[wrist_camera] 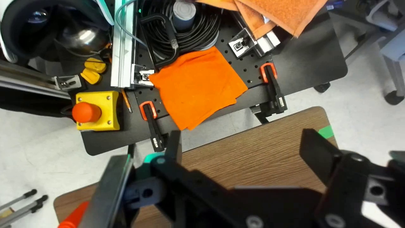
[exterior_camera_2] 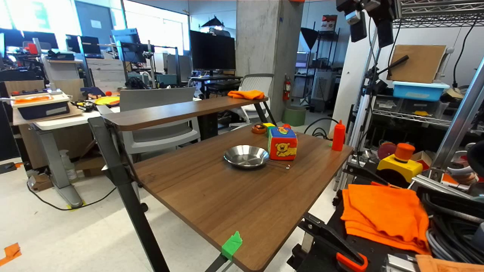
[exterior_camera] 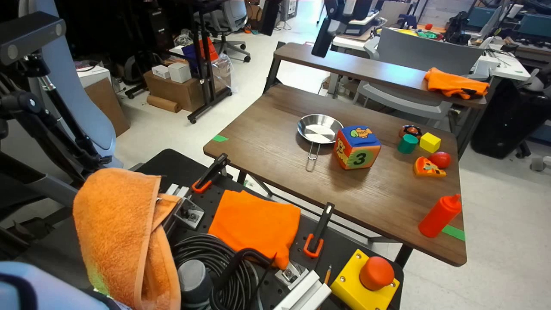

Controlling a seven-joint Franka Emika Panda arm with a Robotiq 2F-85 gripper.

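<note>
My gripper (exterior_camera: pixel 295 37) hangs open high above the table (exterior_camera: pixel 248 126), nothing between its fingers. In the wrist view its fingers (wrist_camera: pixel 309 146) stand wide apart. A steel pan (exterior_camera: pixel 320 129) rests on the table, its handle toward the front edge. Close beside the pan sits a soft picture cube (exterior_camera: pixel 357 148), with a bear on one face (exterior_camera_2: pixel 283 149). To the right are a green cylinder (exterior_camera: pixel 407 144), a yellow block (exterior_camera: pixel 429 142), a red ball-like item (exterior_camera: pixel 440 159) and a toy pizza slice (exterior_camera: pixel 428 167). A red bottle (exterior_camera: pixel 440 216) stands near the right front corner.
A raised shelf (exterior_camera: pixel 356 66) runs along the table's back, an orange cloth (exterior_camera: pixel 454 83) on its right end. Before the table is a black cart with clamps (exterior_camera: pixel 319 230), another orange cloth (exterior_camera: pixel 255 222) and a yellow button box (exterior_camera: pixel 356 284). The table's left part is clear.
</note>
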